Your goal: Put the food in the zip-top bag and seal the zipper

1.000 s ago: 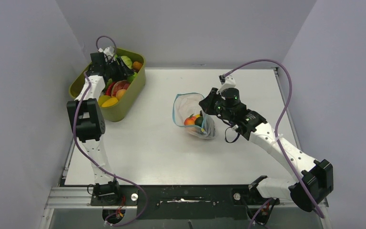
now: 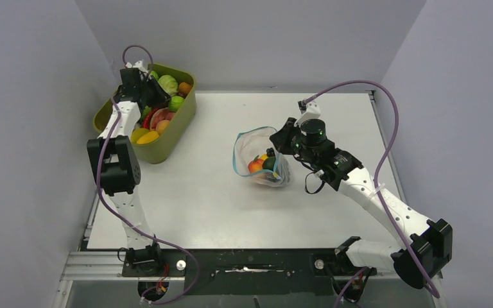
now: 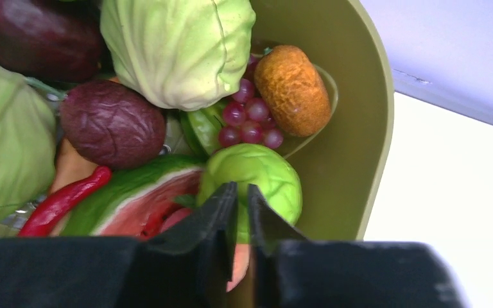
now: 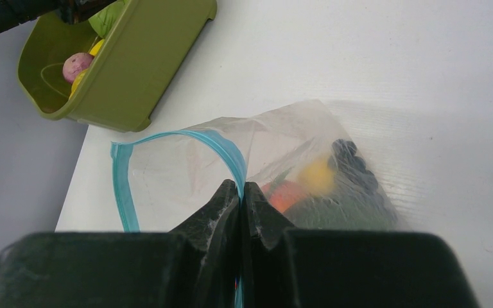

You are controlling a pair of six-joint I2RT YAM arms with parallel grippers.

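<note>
A clear zip top bag (image 2: 246,142) with a blue zipper strip (image 4: 123,186) lies on the table, its mouth agape toward the left. Inside it are an orange-red piece (image 2: 255,165), something yellow, a dark green piece and dark grapes (image 4: 353,160). My right gripper is shut on the bag's blue-edged rim. Over the olive bin, my left gripper is slightly open with a narrow gap between its fingers. A bright green round vegetable (image 3: 250,168) lies directly beyond the fingertips; whether they touch it cannot be told.
The olive bin (image 2: 178,127) at the back left holds cabbages (image 3: 173,51), an eggplant, a passion fruit (image 3: 112,122), watermelon, a red pepper, grapes and a brown potato-like piece (image 3: 292,90). White table (image 2: 192,205) is clear between bin and bag.
The left gripper's fingers have come closer together over the bin, and the left arm has shifted slightly left. The right arm has moved only a little; the bag's mouth stays agape.
</note>
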